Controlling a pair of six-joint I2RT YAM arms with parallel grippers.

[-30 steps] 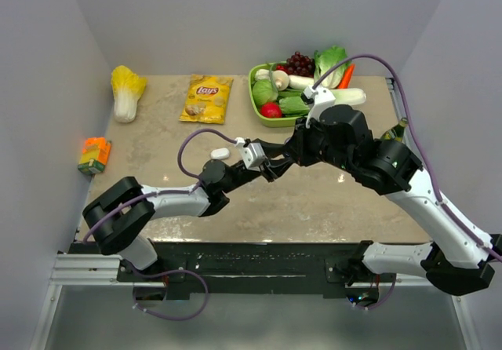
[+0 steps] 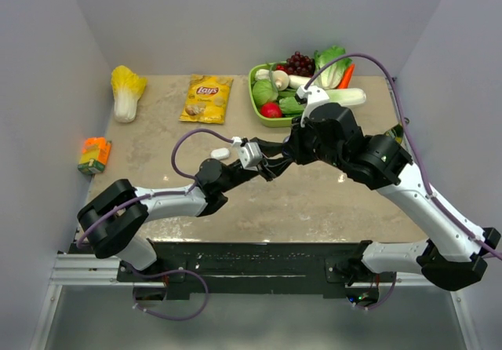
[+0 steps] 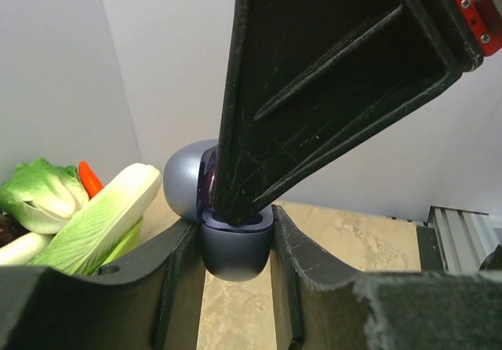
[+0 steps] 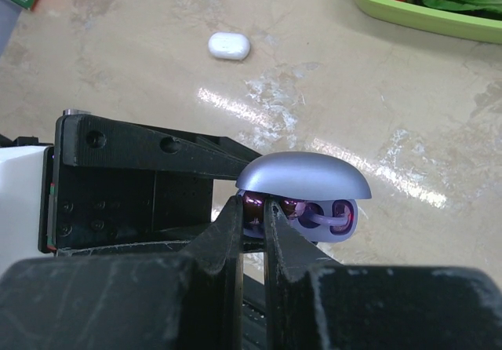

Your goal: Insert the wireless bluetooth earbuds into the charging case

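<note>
In the left wrist view, my left gripper is shut on the lavender charging case (image 3: pixel 237 254), whose lid (image 3: pixel 185 179) stands open. The right wrist view shows the case (image 4: pixel 306 176) from above, with a pale purple stem-like part (image 4: pixel 325 220) in its right-hand section. My right gripper has its fingertips shut at the left-hand section. Dark glossy purple shows around them, apparently an earbud between them, mostly hidden; how deep it sits, I cannot tell. From the top, the left gripper (image 2: pixel 282 157) and right gripper (image 2: pixel 293 144) meet near the table's middle.
A small white rounded case (image 2: pixel 220 154) lies on the table behind the left arm. At the back stand a green basket (image 2: pixel 255 103) of vegetables, a yellow chip bag (image 2: pixel 207 99) and a cabbage (image 2: pixel 126 95). The table front (image 2: pixel 274 220) is clear.
My right gripper and forearm have shifted slightly left and tilted a little. The left arm moved a touch left. Both grippers remain together at the case.
</note>
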